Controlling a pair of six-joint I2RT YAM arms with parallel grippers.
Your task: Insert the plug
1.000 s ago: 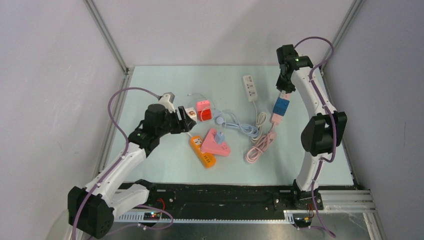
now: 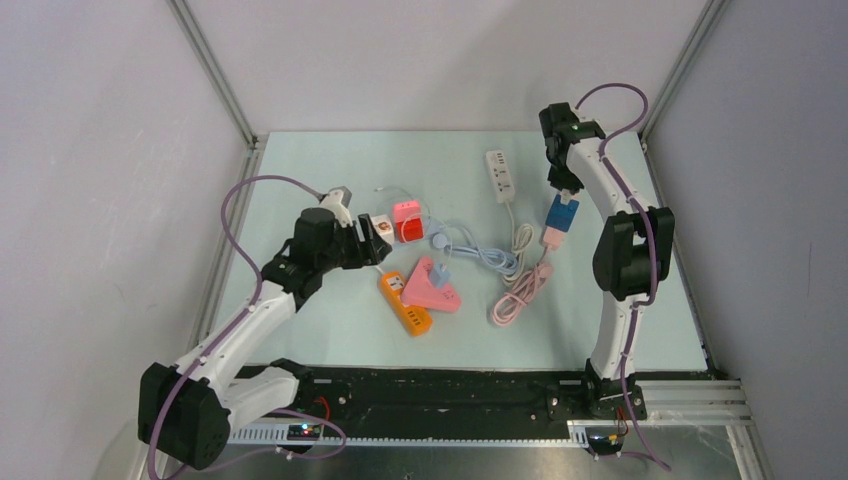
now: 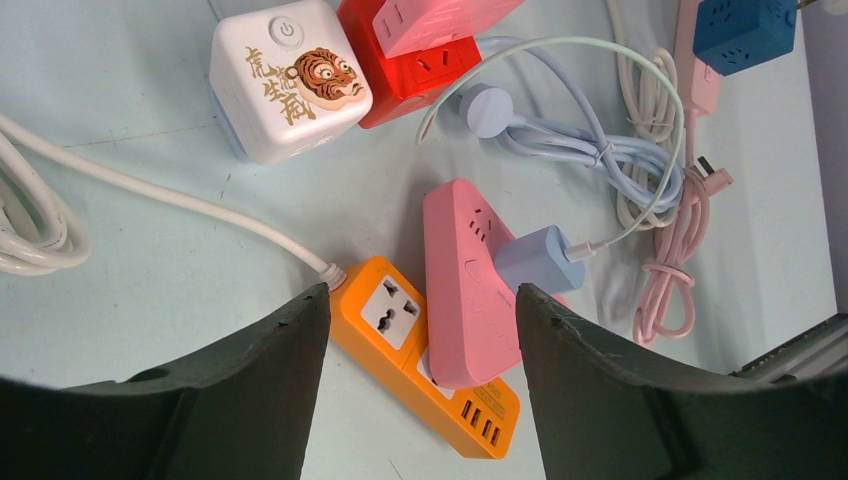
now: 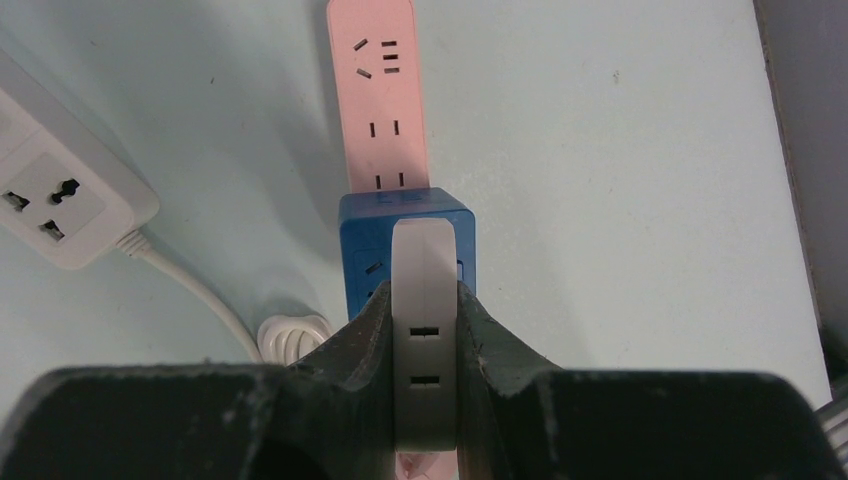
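In the right wrist view my right gripper is shut on a slim white charger (image 4: 424, 270) with two slots in its near face. Directly behind the charger is a blue cube adapter (image 4: 357, 240), sitting on the pink power strip (image 4: 385, 95); the charger covers much of its socket face. Its prongs are hidden, and whether it touches the cube I cannot tell. From above, the charger is at the back edge of the blue cube (image 2: 562, 214). My left gripper stands open, nothing between its fingers, above the orange strip (image 3: 455, 415) and a pink triangular strip (image 3: 470, 300).
A white power strip (image 2: 500, 176) lies left of the right arm. A white tiger-print cube (image 3: 290, 80) and red block (image 3: 425, 75) are mid-left. Bundled blue cable (image 2: 485, 257) and pink cable (image 2: 522, 292) lie centrally. Table right of the pink power strip is clear.
Over the last second my right gripper has shifted left and toward the table's front, bringing the charger to the blue cube. The left arm has barely moved.
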